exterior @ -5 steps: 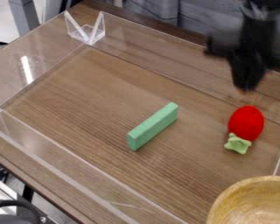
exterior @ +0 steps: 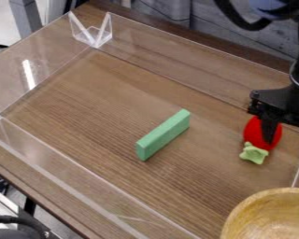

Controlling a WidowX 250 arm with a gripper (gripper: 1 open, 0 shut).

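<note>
A red strawberry-like object point(exterior: 262, 135) with a pale green top point(exterior: 253, 153) lies on the wooden table at the right. My black gripper point(exterior: 272, 119) is low over it, its lower parts overlapping the red object from this view. Whether its fingers touch or close on it is unclear.
A green block point(exterior: 163, 133) lies in the middle of the table point(exterior: 90, 112). A large tan bowl point(exterior: 271, 219) fills the bottom right corner. A clear plastic item point(exterior: 93, 28) stands at the back left. The left and middle of the table are mostly free.
My gripper has come down from the back right onto the red object. The objects on the table appear unmoved.
</note>
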